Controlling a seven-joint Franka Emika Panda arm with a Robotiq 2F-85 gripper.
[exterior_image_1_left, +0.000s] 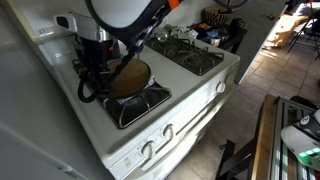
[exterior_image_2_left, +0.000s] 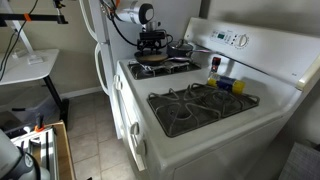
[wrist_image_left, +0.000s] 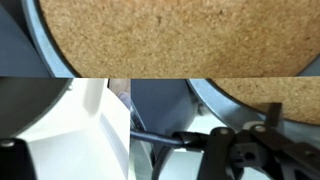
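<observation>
A round pan with a brown interior (exterior_image_1_left: 134, 79) rests over the black grates of the near burners in exterior view 1. My gripper (exterior_image_1_left: 92, 86) hangs low at the pan's left side. From the other side, exterior view 2 shows the dark gripper (exterior_image_2_left: 151, 42) just above the pan (exterior_image_2_left: 152, 60). In the wrist view the speckled brown pan surface (wrist_image_left: 180, 35) and its grey rim fill the top. Below, dark fingers (wrist_image_left: 15, 158) stand wide apart, so the gripper is open. Whether a finger touches the pan is hidden.
A black burner grate (exterior_image_2_left: 200, 108) on the other side of the stove is empty. Behind the pan sits a dark pot (exterior_image_2_left: 181, 50). Small bottles and a yellow item (exterior_image_2_left: 222, 84) stand near the back panel (exterior_image_2_left: 245, 45). Knobs line the stove's front.
</observation>
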